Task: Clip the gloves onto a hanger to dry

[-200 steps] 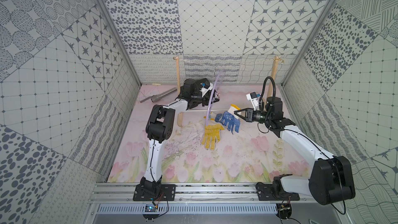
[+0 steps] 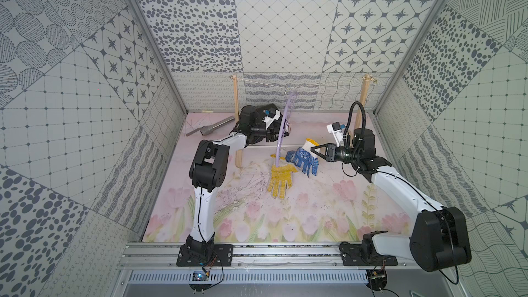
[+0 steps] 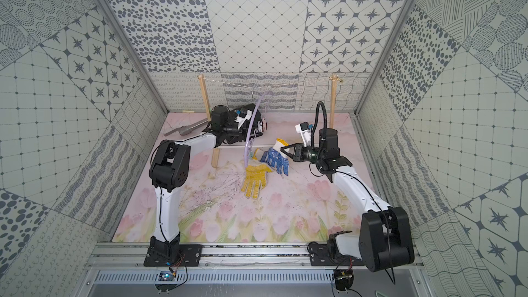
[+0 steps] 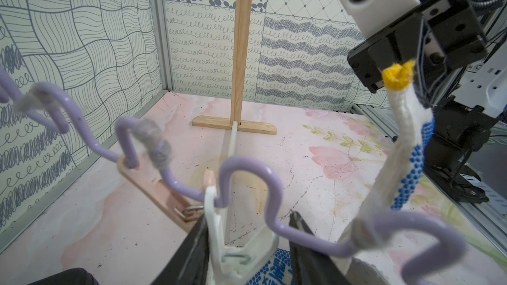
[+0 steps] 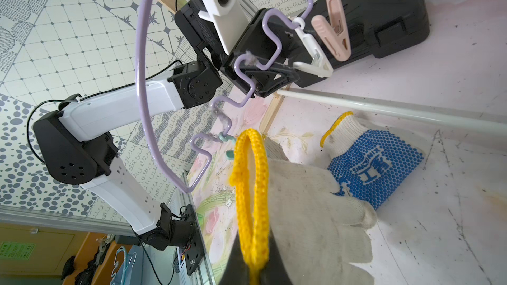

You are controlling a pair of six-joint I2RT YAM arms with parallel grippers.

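A lilac hanger with pink and white clips hangs from the line in the middle. My left gripper stands part open at a white clip on it. My right gripper is shut on the cuff of a white glove with blue dots; its yellow hem rises between the fingertips. A yellow glove lies on the table below the hanger, and another blue-dotted glove lies behind the held one.
Wooden posts hold the line at the back. A black case and a grey tool lie at the back left. The front of the table is clear.
My left arm has shifted slightly left and toward the front, near the hanger. The right arm has not visibly moved.
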